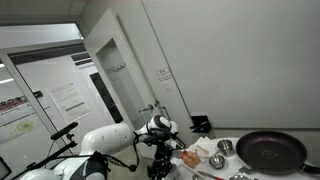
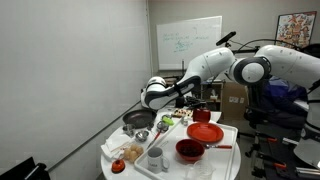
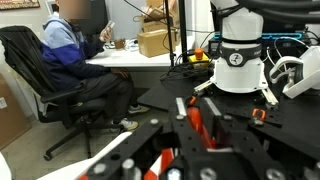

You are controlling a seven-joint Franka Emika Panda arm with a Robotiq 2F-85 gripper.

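Observation:
In the wrist view my gripper fills the lower middle, and a narrow red thing (image 3: 196, 122) shows between its dark fingers. Whether they press on it cannot be told. Exterior view 2 has the gripper (image 2: 193, 106) low over the table's far end, close to a small red object (image 2: 201, 115) just behind a red plate (image 2: 205, 132). Contact is too small to make out there. From exterior view 1 the black gripper (image 1: 159, 156) is at the table's left end, its fingertips not clearly visible.
A dark frying pan (image 1: 271, 150) and small metal bowls (image 1: 217, 160) stand along the wall side. Nearer in exterior view 2 are a red bowl (image 2: 189, 150), a white mug (image 2: 155, 158) and a tomato-like item (image 2: 118, 167). Beyond the table, a person (image 3: 88, 50) sits at a desk.

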